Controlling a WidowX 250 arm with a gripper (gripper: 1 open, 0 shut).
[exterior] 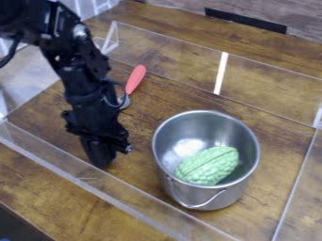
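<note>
My black arm hangs down from the upper left to a gripper [98,149] low over the wooden table, left of a metal pot [205,132]. The gripper looks shut, with nothing visible between its fingers, though its tips are dark and hard to make out. Inside the pot lies a pale green, bumpy oblong object [208,166]. A red-handled utensil [136,77] lies behind the arm, partly hidden by it.
Clear, low plastic walls or edges run along the left, front and right of the work area. A white strip [221,72] marks the table at the back right. The wooden surface at the back has a long black object on it.
</note>
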